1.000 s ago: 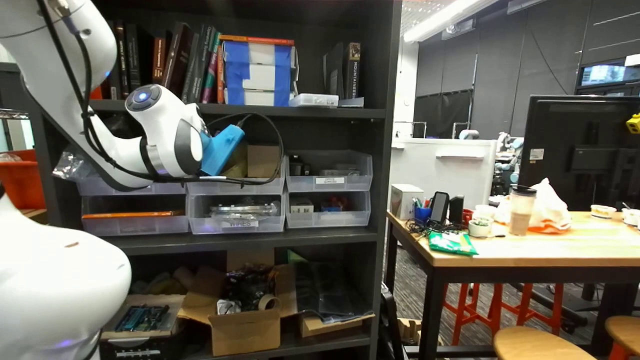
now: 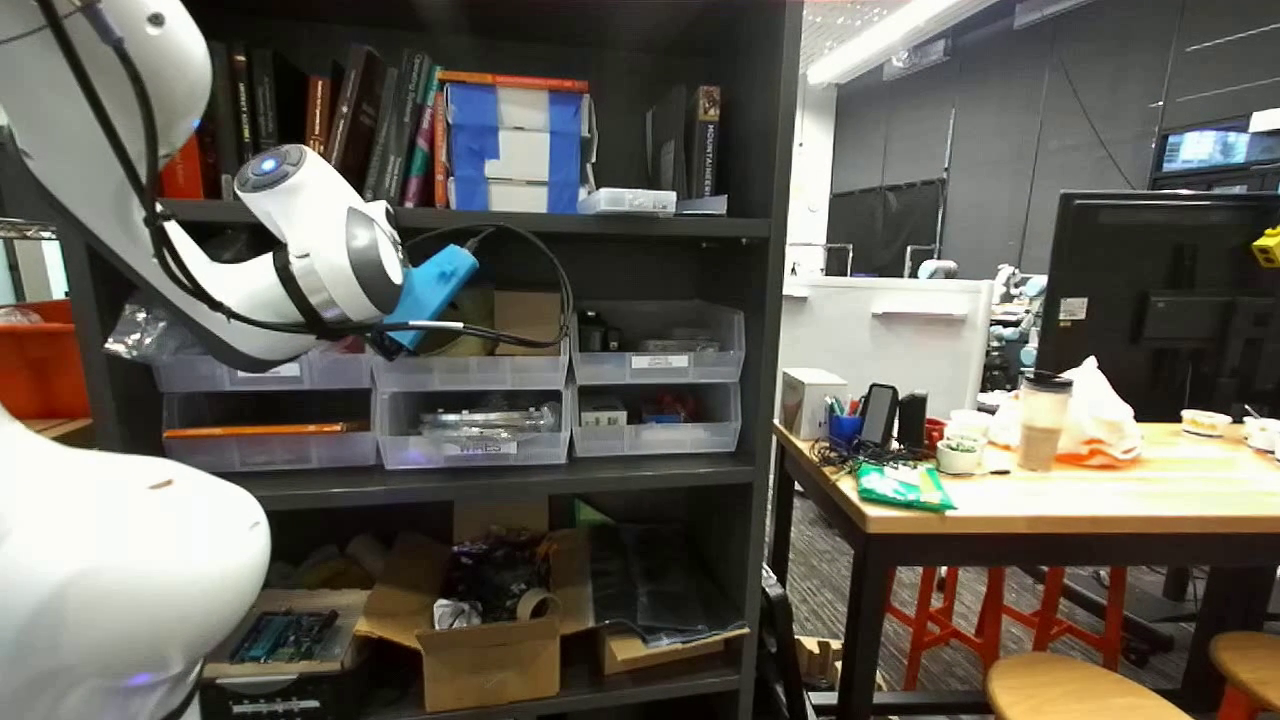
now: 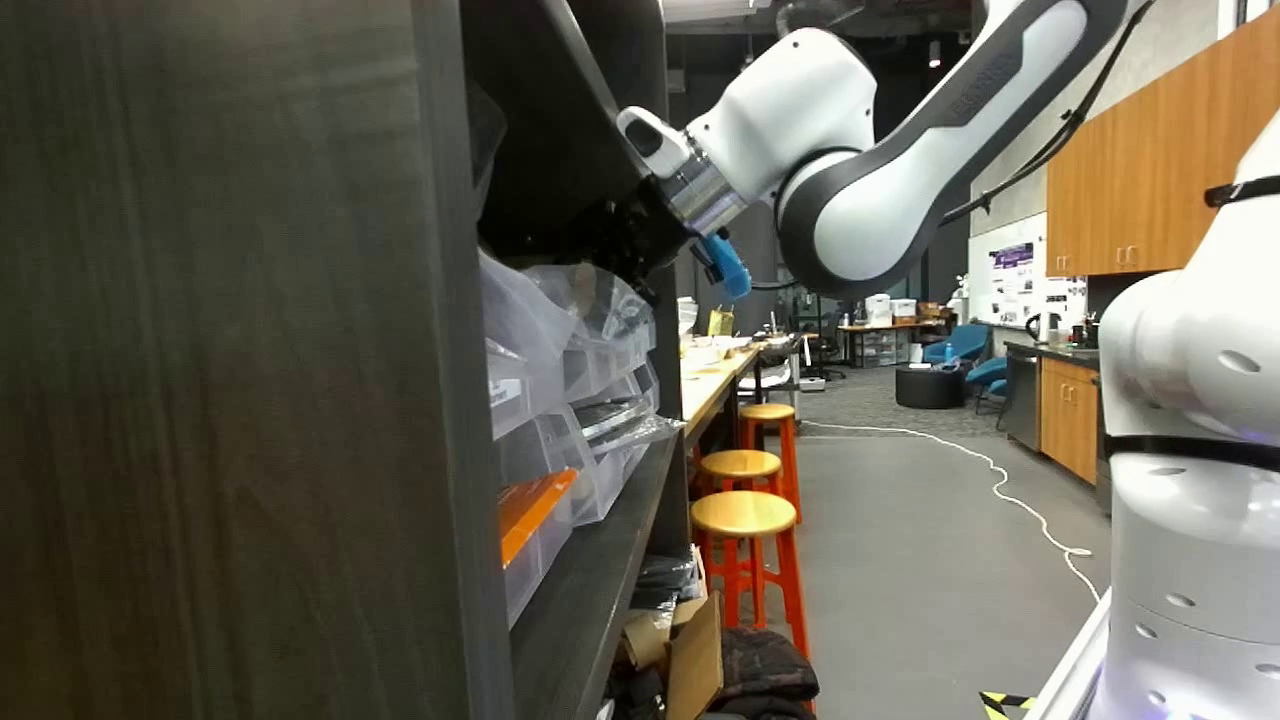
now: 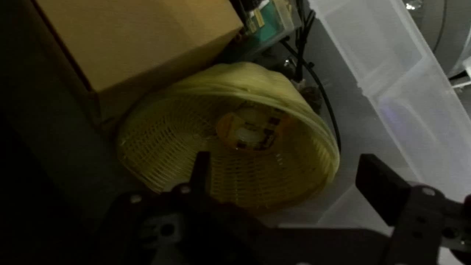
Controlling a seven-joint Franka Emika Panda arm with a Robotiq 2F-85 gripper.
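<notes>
My gripper stands open in the wrist view, its two dark fingers set wide apart and nothing held between them. Beyond the fingers, a yellow woven basket [image 4: 247,79] lies tilted with its mouth towards the camera. Inside it is a clear package with an orange label [image 4: 251,130]; its contents are too dim to make out. The basket lies within a translucent plastic bin [image 4: 397,84]. Exterior view 2 shows the dark gripper [image 3: 636,246] at the shelf opening, above the bins. From exterior view 1, the fingers are hidden behind the wrist.
A cardboard box [image 4: 145,39] sits close beside the basket, with black cables [image 4: 318,75] on its other side. Further clear bins [image 2: 657,342] stand alongside and below. The upper shelf board [image 2: 480,221] runs above the wrist. Open floor [image 3: 912,540] lies outside the shelf.
In exterior view 1, the arm and wrist have shifted slightly left over the last second. The shelf contents look unmoved there.
</notes>
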